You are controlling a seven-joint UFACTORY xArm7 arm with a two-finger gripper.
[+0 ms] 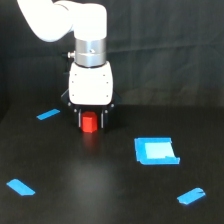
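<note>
A small red block (89,122) stands on the black table, left of centre. My gripper (90,122) points straight down over it from the white arm, with one dark finger at each side of the block. The fingers are open around it and not shut on it. Against the dark background, the fingertips are hard to make out. The block appears to be still at table height.
To the right, a white square (158,150) framed in blue tape (155,140) is marked on the table. Single strips of blue tape lie at the front left (20,187), front right (191,196) and back left (48,114). The front middle is clear.
</note>
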